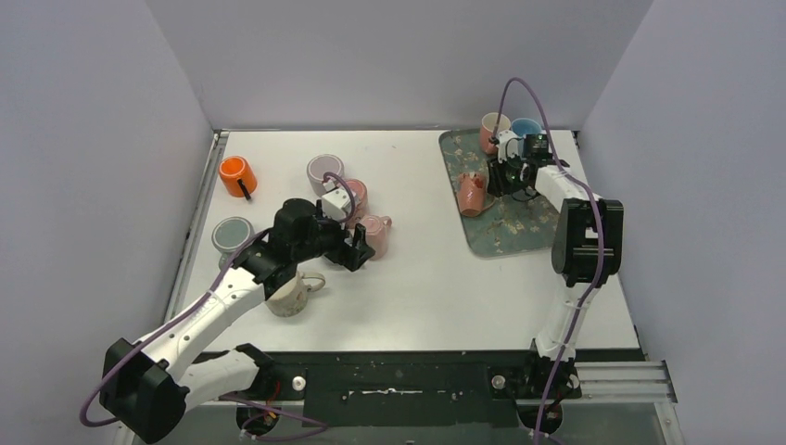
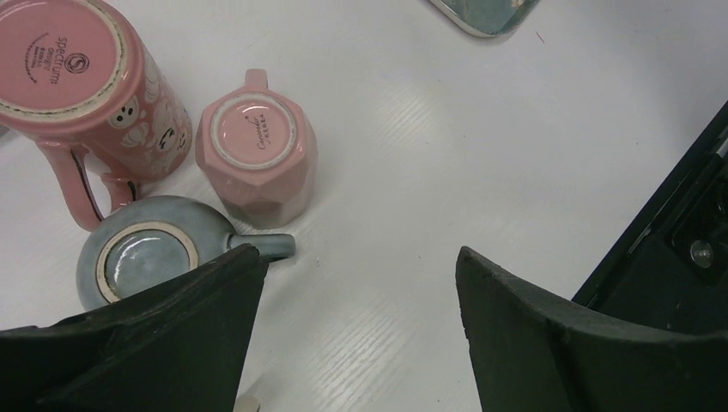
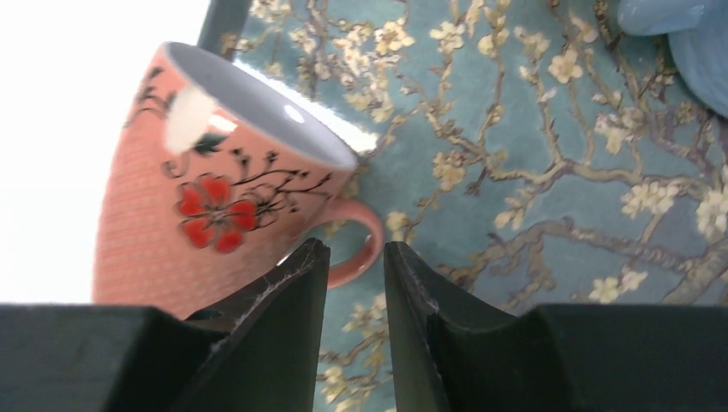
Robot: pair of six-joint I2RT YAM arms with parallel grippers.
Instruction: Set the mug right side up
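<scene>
A coral mug with a red flower [image 3: 215, 193] lies on its side on the patterned tray [image 1: 491, 243], its mouth toward the back and its handle [image 3: 371, 227] to the right. My right gripper is close by on the handle side, fingers a narrow gap apart. The handle shows beyond its fingertips, and I cannot tell whether they touch it. On the left, my left gripper is open and empty above the table. Beside it are an upside-down pink mug [image 2: 257, 137] and an upside-down grey-blue mug [image 2: 150, 249].
At the tray's back stand a pink mug [image 1: 489, 141] and a blue mug [image 1: 526, 128], close to my right arm. An orange mug [image 1: 237, 174], a grey mug [image 1: 232, 234] and a cream mug [image 1: 289, 298] are at left. The table's middle is clear.
</scene>
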